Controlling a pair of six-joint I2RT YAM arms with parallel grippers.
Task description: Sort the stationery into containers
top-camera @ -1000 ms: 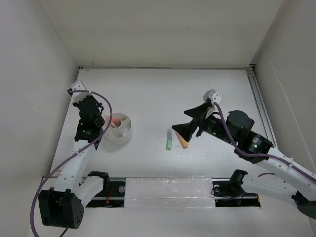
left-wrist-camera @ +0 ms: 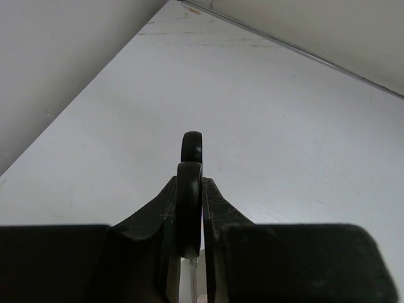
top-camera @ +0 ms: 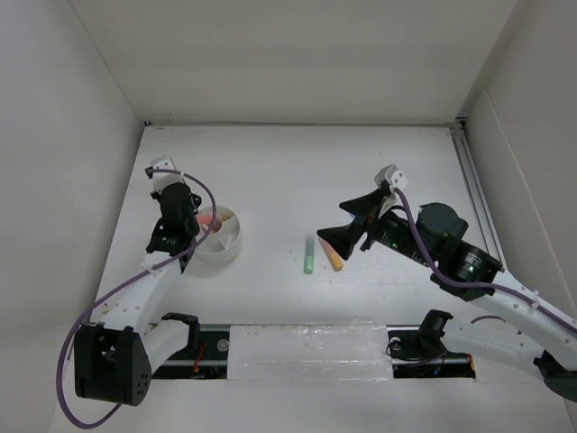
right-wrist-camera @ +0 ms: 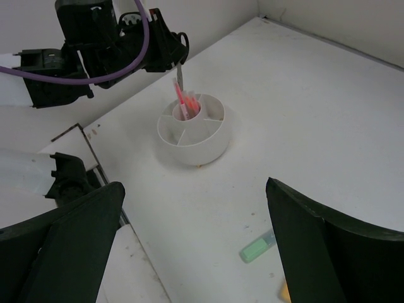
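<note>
My left gripper is shut on what look like black-handled scissors (left-wrist-camera: 189, 208). In the right wrist view, their grey blade (right-wrist-camera: 180, 77) points down just above the back of the white round holder (right-wrist-camera: 205, 151); whether it touches is unclear. Pink and red sticks (right-wrist-camera: 182, 104) stand in the holder's middle cup. A green-ended stick (top-camera: 309, 254) and an orange-handled item (top-camera: 334, 259) lie on the table, right of centre in the top view. Over and behind their upper ends, my right gripper (top-camera: 332, 219) stays open and empty.
Much of the white table (top-camera: 270, 171) is bare, especially toward the back. Walls enclose it on the left, right and far side. A clear plastic-covered strip (top-camera: 308, 352) lies along the front edge between the arm bases.
In the top view, my left gripper has shifted right and slightly toward the front, closer over the holder, keeping its hold. The right arm has barely moved.
</note>
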